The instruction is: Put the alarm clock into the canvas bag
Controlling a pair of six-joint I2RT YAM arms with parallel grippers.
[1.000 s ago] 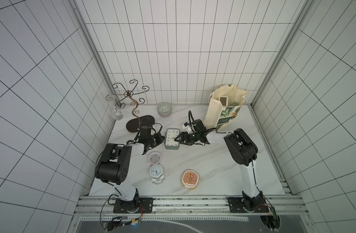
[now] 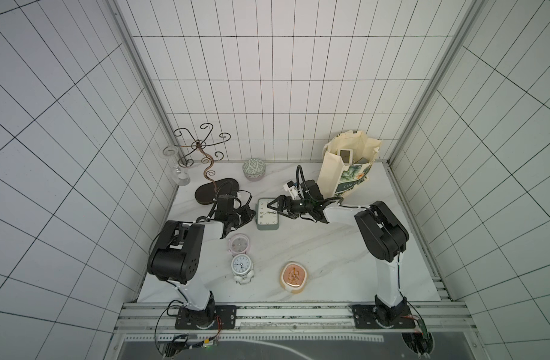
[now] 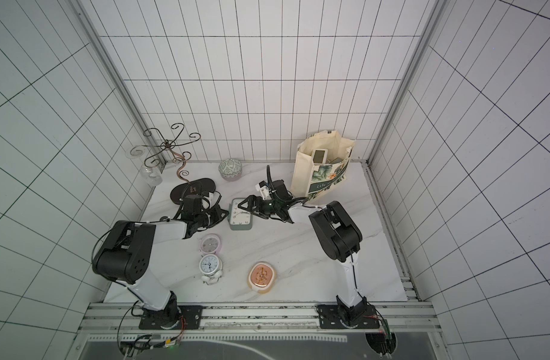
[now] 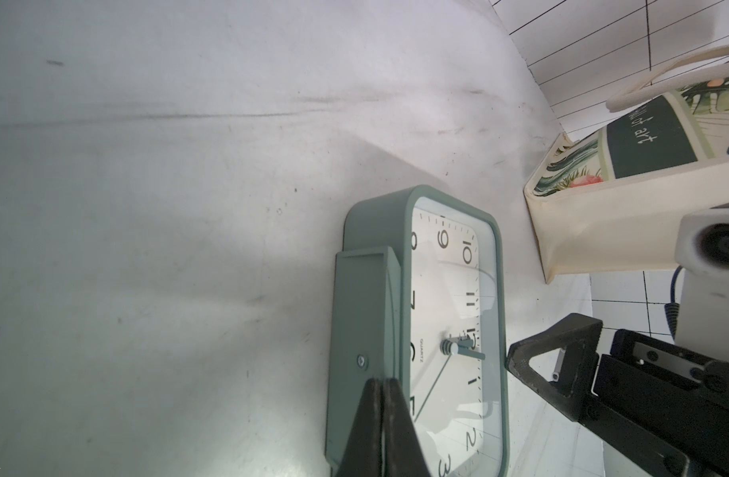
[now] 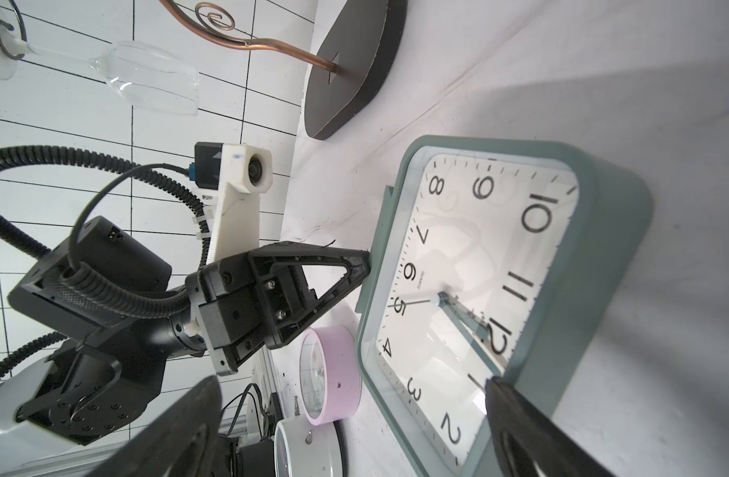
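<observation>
A square sage-green alarm clock (image 2: 265,222) lies face up mid-table, also filling much of the right wrist view (image 5: 475,238). My left gripper is shut, its tips at the clock's left side, nothing visible between them. My right gripper is open above the clock's right part, its fingers either side of the face in its wrist view; the clock's body is not gripped. The cream canvas bag (image 2: 332,174) with leafy print stands open at the back right, holding boxy items.
A pink clock (image 2: 238,243), white clock (image 2: 242,270) and peach clock (image 2: 294,276) stand in front. A patterned round pot (image 2: 253,169) and metal stand with glass (image 2: 208,192) are behind. The front right is clear.
My right gripper has moved slightly up and back along the clock over the last second. The clock has shifted very slightly right. The left arm is still.
</observation>
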